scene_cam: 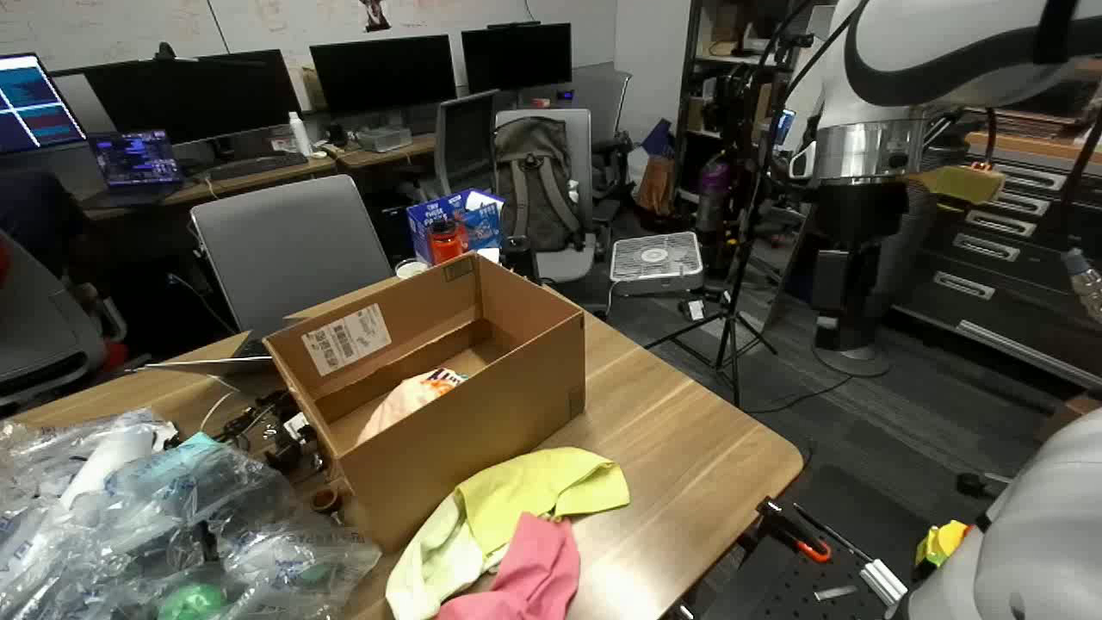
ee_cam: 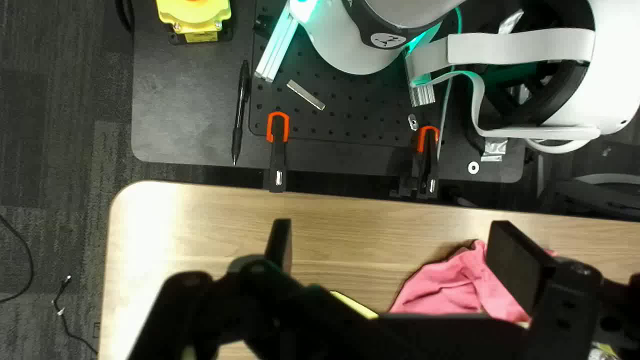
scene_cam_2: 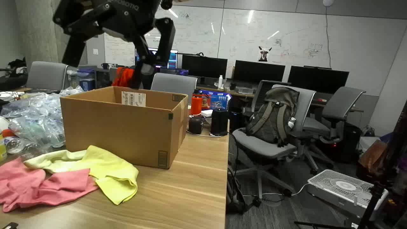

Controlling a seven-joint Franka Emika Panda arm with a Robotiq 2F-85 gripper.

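Observation:
My gripper stands open above the table, with no object held between its spread fingers. In exterior view 2 it hangs over the cardboard box (scene_cam_2: 118, 129) from that angle. The box is open at the top, and a pale pink and white item (scene_cam: 410, 401) lies inside. In front of the box is a yellow-green cloth (scene_cam_2: 110, 170), overlapping a pink cloth (scene_cam_2: 42, 183); both are crumpled. The wrist view shows the pink cloth (ee_cam: 456, 282) below and beside one finger, while the gripper body hides most of the yellow cloth.
Clear plastic packaging (scene_cam: 196, 517) crowds the table left of the box. Bare wood (scene_cam: 682, 434) lies to the right, out to the rounded corner. Beyond the table edge, a black platform (ee_cam: 192, 114) carries clamps, a pen and the robot base.

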